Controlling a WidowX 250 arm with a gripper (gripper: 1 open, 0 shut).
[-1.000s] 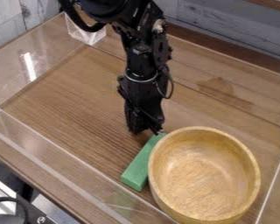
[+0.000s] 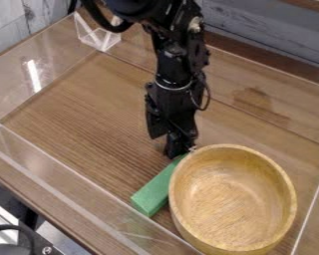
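The black robot arm reaches down from the top centre, and its gripper point(image 2: 170, 144) is low over the wooden table, just above the upper end of a green block point(image 2: 152, 196). The dark fingers are hard to make out against the wood and shadow; nothing is clearly seen between them. The green block lies flat, slanting along the left side of a pale yellow oval bowl point(image 2: 231, 197), its upper end partly hidden beside the bowl's rim.
A clear container point(image 2: 96, 28) stands at the back left. The table point(image 2: 63, 120) is bare to the left and right of the arm. Its edge runs along the lower left, with cables beyond.
The gripper and lower arm have shifted and turned slightly. The green block has turned slightly, its lower end shifting left; the bowl looks essentially unmoved.
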